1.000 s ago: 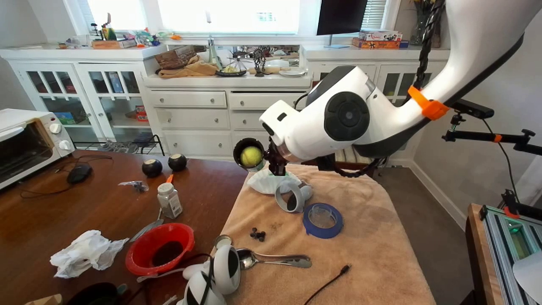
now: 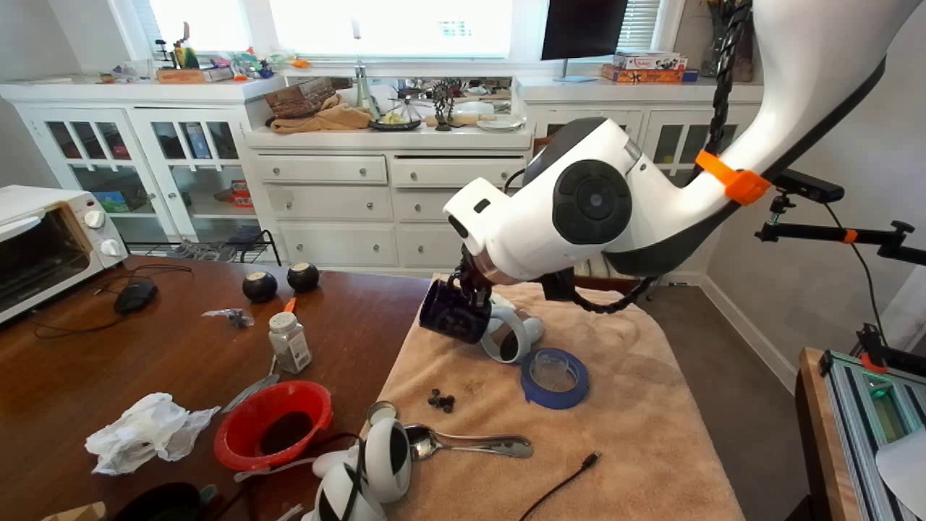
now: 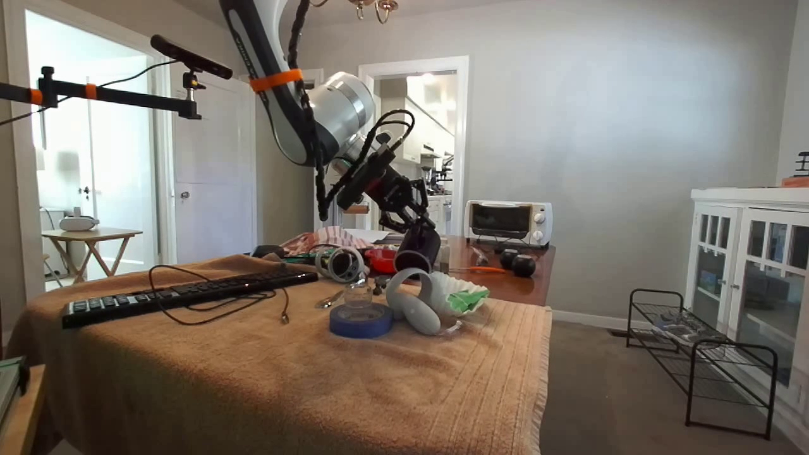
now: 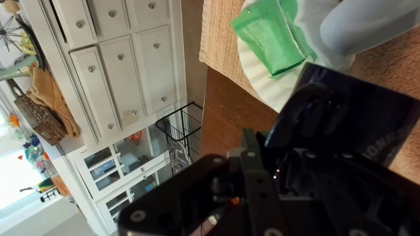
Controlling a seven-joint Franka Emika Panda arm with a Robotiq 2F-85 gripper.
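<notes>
A dark mug point(image 2: 453, 312) hangs tilted at my gripper point(image 2: 474, 286), low over the far end of the towel. In the other exterior view the mug point(image 3: 422, 246) is below the gripper point(image 3: 417, 220), its mouth turned down toward that camera. Close up, the mug point(image 4: 346, 114) lies against the dark fingers point(image 4: 250, 143) and hides part of them, so how far the fingers stand apart is unclear. No ball shows in these views. Beside the mug are a white ring-shaped controller point(image 2: 510, 337) and a white fluted filter point(image 4: 256, 74) carrying a green packet point(image 4: 271, 35).
Blue tape point(image 2: 555, 379), spoons point(image 2: 473, 444) and a black keyboard point(image 3: 189, 296) rest on the tan towel point(image 2: 625, 417). A red bowl point(image 2: 273, 422), a shaker bottle point(image 2: 289, 342) and two dark round pots point(image 2: 260, 286) stand on the wood. The towel's right side is clear.
The mug has swung down and right, from showing its mouth with a yellow-green ball inside to showing its dark side. The controller and tape have shifted slightly right.
</notes>
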